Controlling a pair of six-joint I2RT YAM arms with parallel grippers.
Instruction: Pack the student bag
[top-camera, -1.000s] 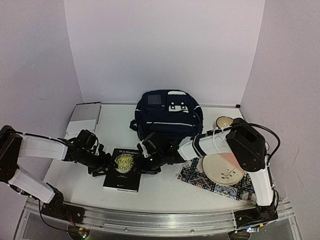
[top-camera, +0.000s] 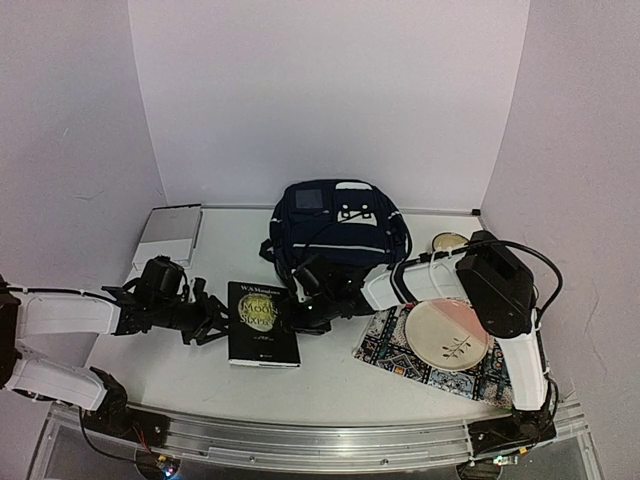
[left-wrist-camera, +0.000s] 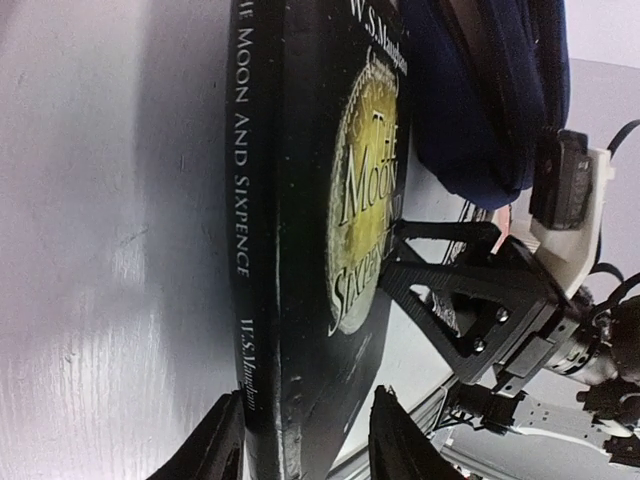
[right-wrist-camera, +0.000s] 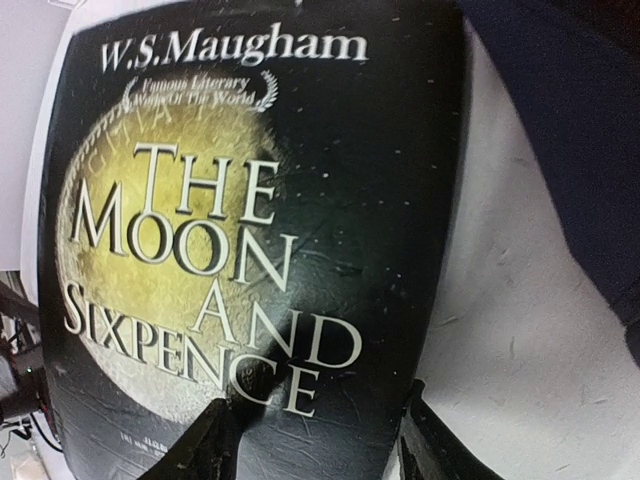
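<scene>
A black book titled The Moon and Sixpence lies cover up on the table, in front of the dark blue backpack. At its left side is my left gripper, fingers spread; the left wrist view shows the book's spine running down between them. My right gripper is at the book's right side. In the right wrist view its fingers are wide apart, one over the cover and the other by the right edge. Whether any fingertip presses on the book cannot be told.
A patterned mat with a round plate lies on the right, partly beneath my right arm. A small bowl stands behind that arm. At the back left lies a flat silvery-white item. The front middle of the table is clear.
The book has slid right and towards the backpack, and its slant has straightened. My left gripper has shifted slightly right and its fingers look more spread. The right gripper has moved a little right.
</scene>
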